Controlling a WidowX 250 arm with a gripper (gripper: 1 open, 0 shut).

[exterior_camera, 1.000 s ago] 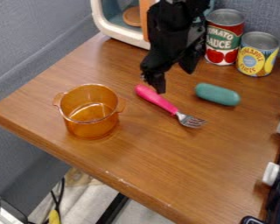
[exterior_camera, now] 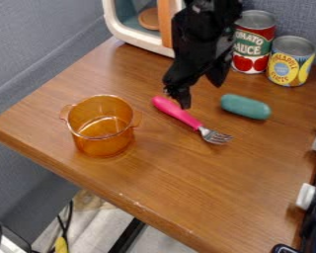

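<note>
The black gripper (exterior_camera: 182, 97) hangs over the wooden table (exterior_camera: 174, 198), just above and right of the handle of a pink fork (exterior_camera: 181, 116); whether it is open or shut is hard to see. An amber pot (exterior_camera: 102, 126) with two side handles stands at the left. A teal oblong object (exterior_camera: 244, 107) lies right of the fork.
A tomato can (exterior_camera: 252, 42) and a yellow can (exterior_camera: 290, 61) stand at the back right, beside a white toy appliance (exterior_camera: 131, 25). A dark appliance with white knobs (exterior_camera: 310, 198) lines the right edge. The front middle of the table is clear.
The gripper has shifted slightly right from its place about a second ago. The objects on the table look unmoved.
</note>
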